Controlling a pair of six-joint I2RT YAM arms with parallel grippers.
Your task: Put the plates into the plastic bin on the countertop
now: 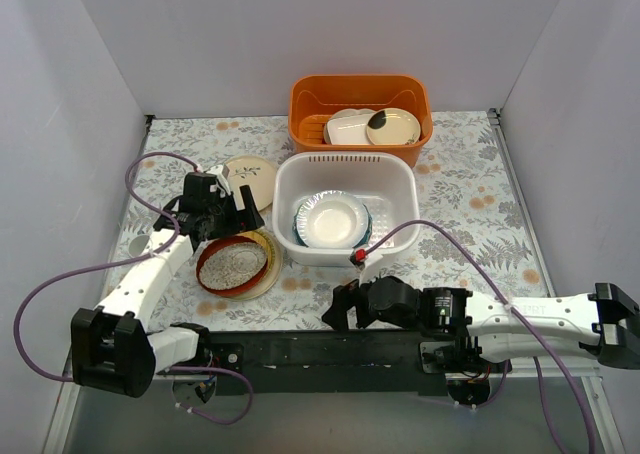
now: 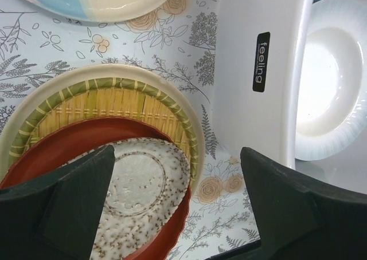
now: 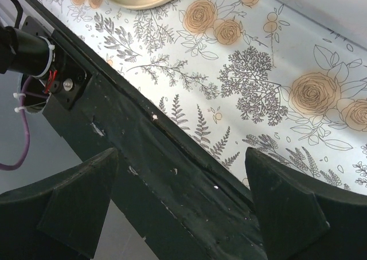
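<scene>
A white plastic bin (image 1: 390, 184) holds stacked white plates (image 1: 332, 217); its wall (image 2: 258, 111) fills the right of the left wrist view. Left of it lie a red plate (image 1: 210, 264), a speckled plate (image 2: 135, 197) on it, and yellow and cream plates beneath (image 2: 103, 102). Another plate (image 1: 250, 174) lies behind. My left gripper (image 1: 237, 207) hovers over these plates, fingers apart, nothing between them. My right gripper (image 1: 345, 304) is open at the front edge below the bin, over bare countertop.
An orange bin (image 1: 310, 99) behind the white one holds several light dishes. The countertop is clear at the right (image 1: 470, 204). A dark front edge (image 3: 172, 145) runs beneath my right gripper. Purple cables hang over both arms.
</scene>
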